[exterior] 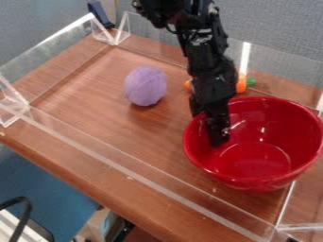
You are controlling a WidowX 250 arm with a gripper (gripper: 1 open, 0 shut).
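Note:
My black arm reaches down from the top centre, with the gripper (214, 129) low at the left inner side of a large red bowl (259, 156) on the right of the table. The fingertips are dark and partly hidden, so their opening is unclear. A small orange object with a green tip (237, 87), like a carrot, lies behind the arm, partly hidden.
A purple ball (145, 87) sits on the wooden table (101, 151) left of the arm. Clear plastic walls border the work area, with open wood in the middle left. A blue floor shows at lower left.

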